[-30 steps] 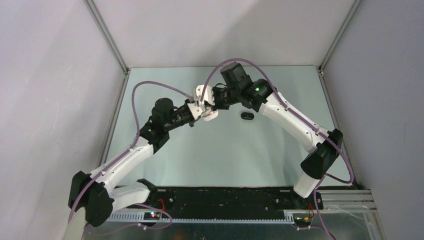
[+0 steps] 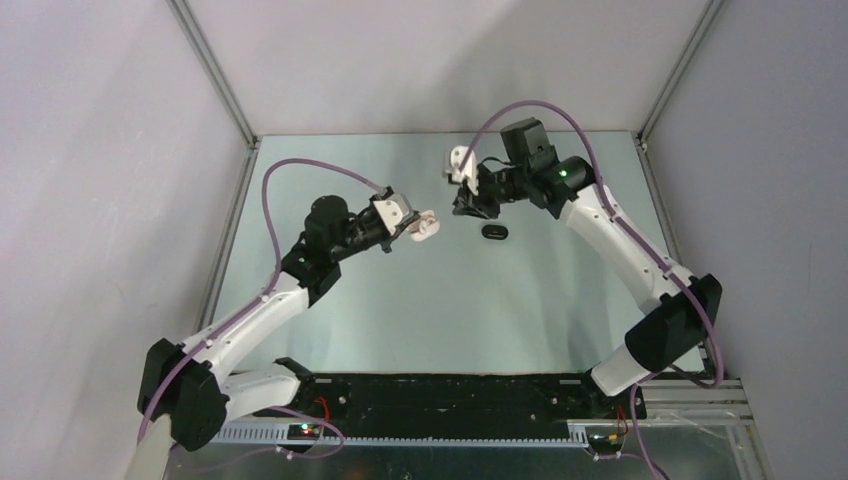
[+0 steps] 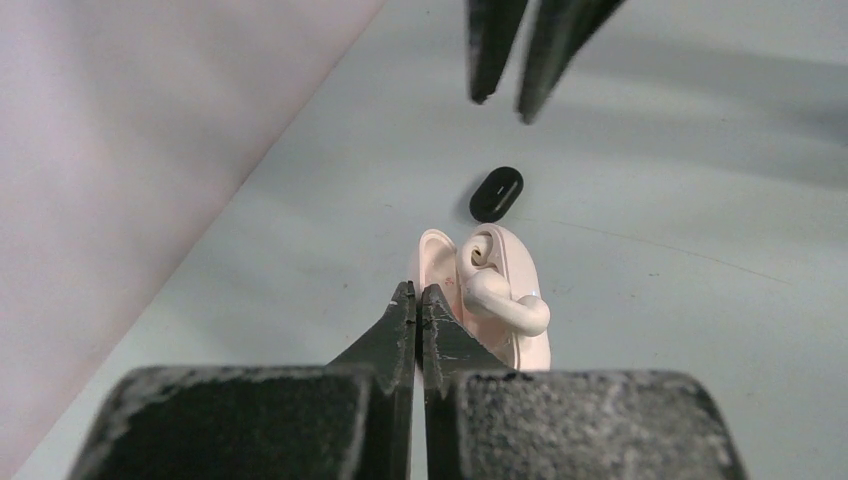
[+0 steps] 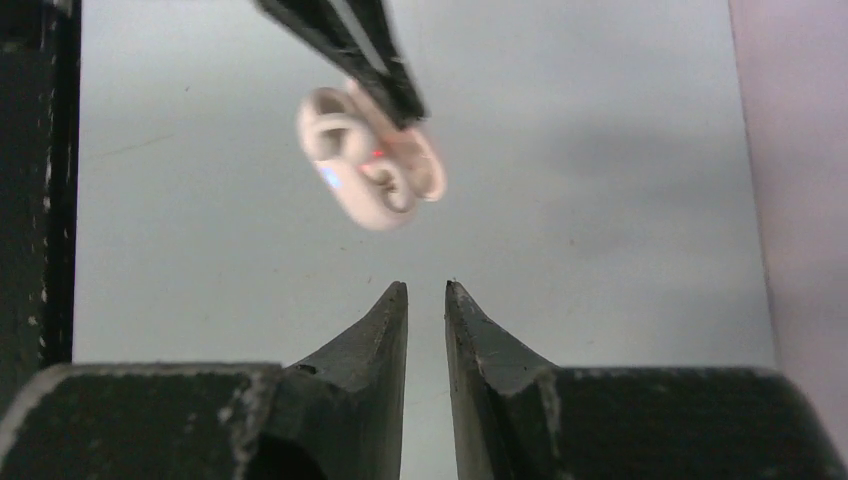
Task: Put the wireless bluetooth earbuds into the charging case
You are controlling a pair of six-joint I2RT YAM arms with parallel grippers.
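Note:
The small pale pink charging case, lid raised, hangs above the table. My left gripper is shut on it, its tips at the lid's thin wall. One earbud sits at the case's near end, its rounded stem sticking out. At the other end is a rounded shape with a dark hollow; I cannot tell whether it is a second earbud or an empty slot. In the right wrist view, the case is blurred, with small red and blue lights. My right gripper is part open, empty, and clear of the case.
A small black pill-shaped object lies on the table to the right of the case, below the right gripper in the top view. Otherwise the pale tabletop is bare. Light walls stand on the left, right and far sides.
My right arm was over the case; it has drawn away from it, to the right. The left arm and case have stayed almost still.

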